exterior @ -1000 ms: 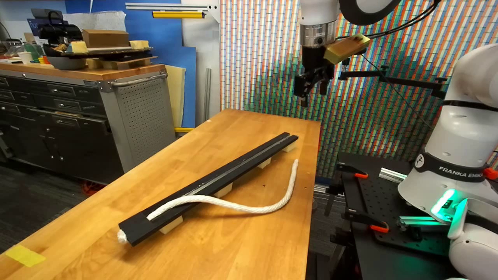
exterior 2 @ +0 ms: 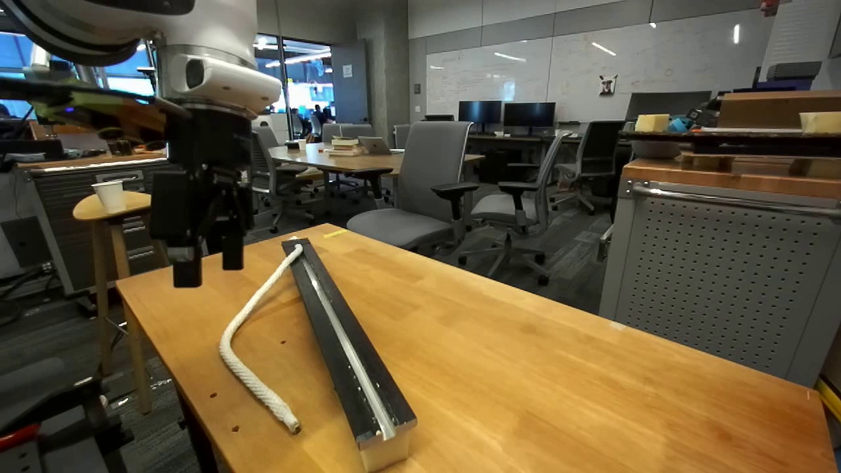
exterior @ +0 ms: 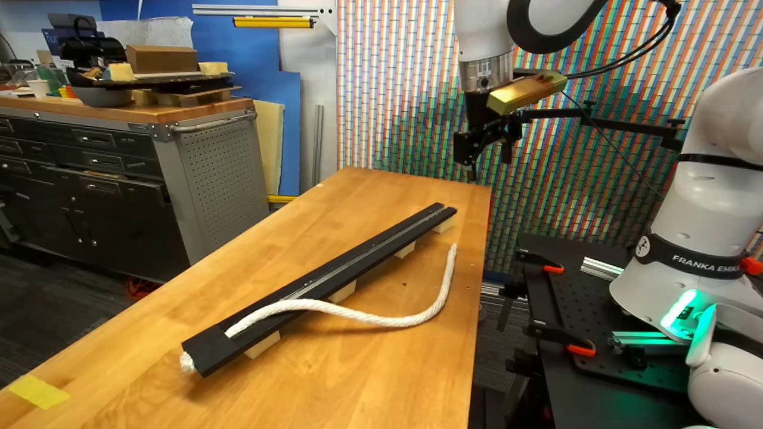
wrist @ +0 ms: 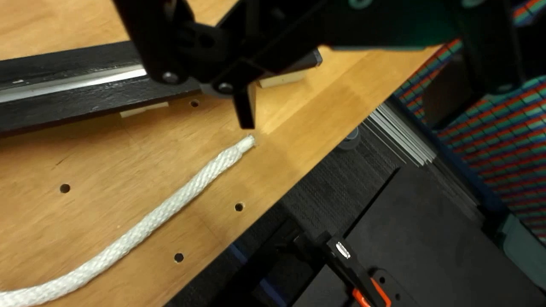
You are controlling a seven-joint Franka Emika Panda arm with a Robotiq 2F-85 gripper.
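Observation:
A white rope point(exterior: 386, 319) has one end fixed in the near end of a long black grooved channel point(exterior: 336, 262). From there it leaves the groove and curves across the bare table to a loose end close to the table's right edge. In the wrist view that loose rope end point(wrist: 246, 143) lies flat on the wood, just below a dark fingertip point(wrist: 245, 112) in the picture. My gripper point(exterior: 487, 158) hangs open well above the far end of the table, apart from the rope and the channel. Between its fingers there is nothing.
Pale blocks point(exterior: 343, 290) hold the channel up off the wooden table point(exterior: 400, 372). Beyond the table's right edge stands a black base table with orange-tipped clamps point(exterior: 580, 350). The tabletop left of the channel is clear.
My gripper has come a little lower, and its tilt has changed slightly. Rope and channel lie where they were.

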